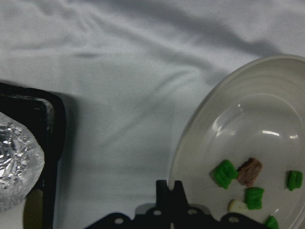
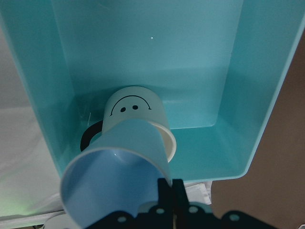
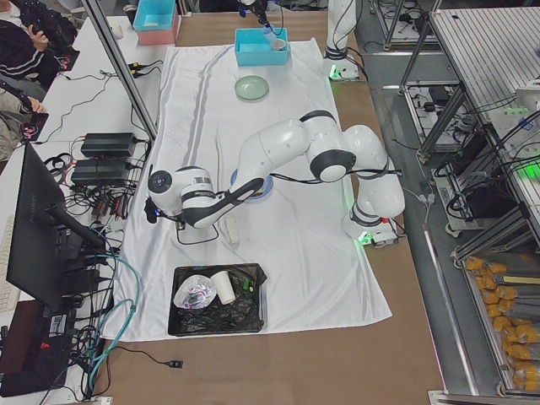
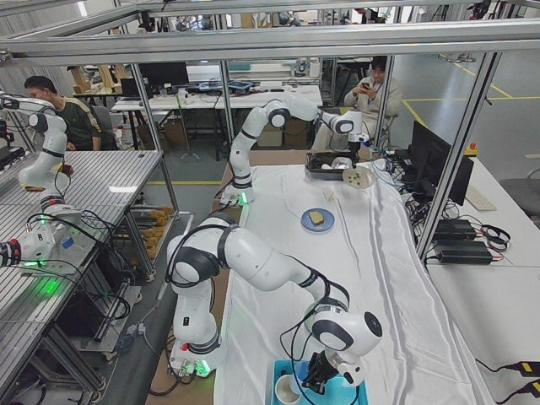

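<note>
My left gripper is shut at the rim of a pale plate holding green pieces, a brown piece and a pale piece; whether the rim is between its fingers I cannot tell. My right gripper is shut on a light blue cup over the blue bin, where a white smiley mug lies. A black tray holds crumpled foil and a white cup.
A green plate lies in front of the bin. A blue plate with a yellow piece sits mid-table, partly behind the left arm in the camera left view. The white cloth is otherwise largely clear.
</note>
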